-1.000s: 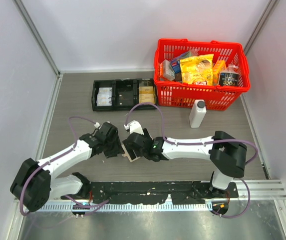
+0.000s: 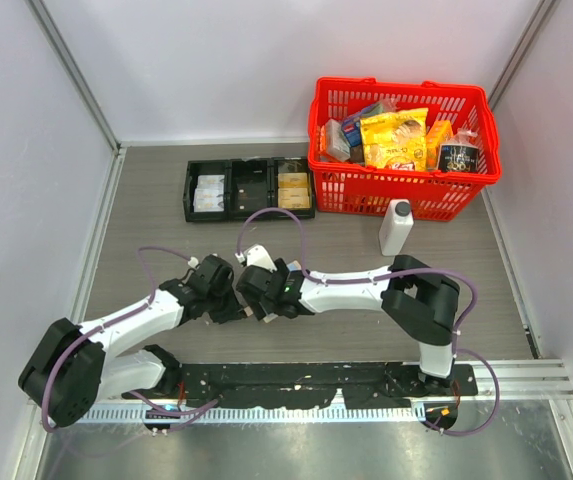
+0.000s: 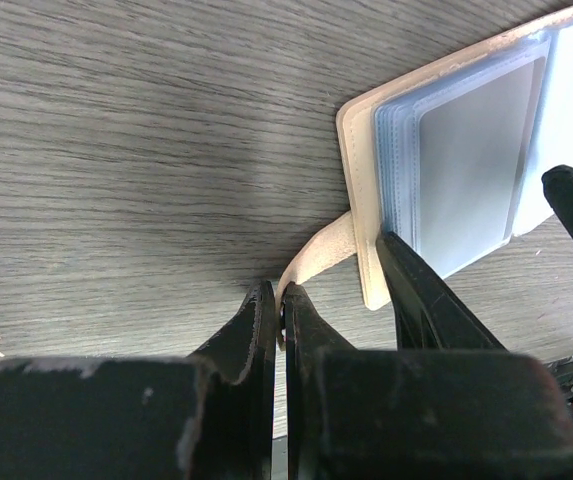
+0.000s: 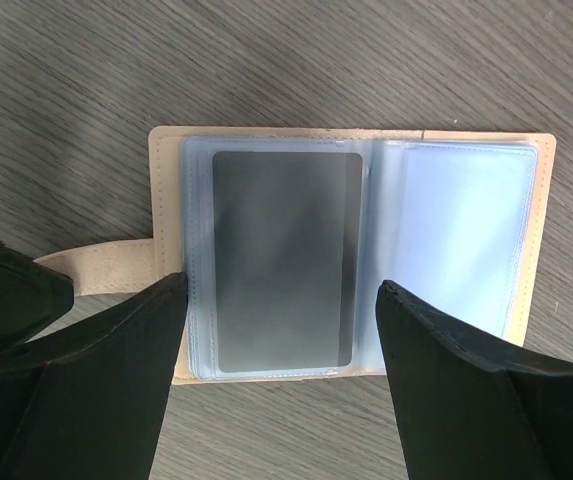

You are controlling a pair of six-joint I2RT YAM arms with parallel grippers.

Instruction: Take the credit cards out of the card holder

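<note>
The card holder (image 4: 168,240) lies spread open on the table, beige with clear plastic sleeves. A dark grey card (image 4: 281,262) shows inside one sleeve, while the other sleeve (image 4: 458,235) looks pale. From the holder's edge sticks a beige strap (image 3: 321,250), and my left gripper is shut on its end. Above the card sleeve, my right gripper stands open; one fingertip is over the sleeve's strap-side edge and the other over the pale half. Nothing is gripped between them. In the top view the arms largely cover the holder.
A black divided tray (image 2: 251,214) with stacked cards stands at the back. Right of it is a red basket (image 2: 401,185) full of packages, with a white bottle (image 2: 396,228) in front. The two grippers are very close together. The table's left side is bare.
My right gripper has moved left over the card holder, close to the left gripper. The left gripper has shifted only slightly. The tray, basket and bottle are unmoved.
</note>
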